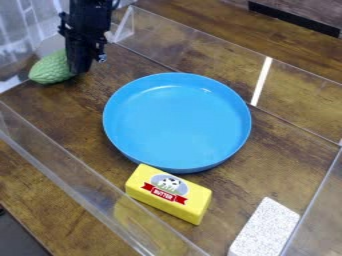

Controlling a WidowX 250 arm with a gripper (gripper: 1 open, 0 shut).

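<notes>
My dark gripper (80, 50) is at the top left, right at a green textured vegetable-like object (51, 69) lying by the clear wall; whether its fingers are closed on it is too dark and small to tell. A large blue plate (177, 119) sits in the middle, and a yellow butter box (168, 194) lies in front of it.
A white speckled block (262, 228) lies at the front right. Clear walls border the wooden surface (80, 170) on the sides. There is bare wood left of and behind the plate.
</notes>
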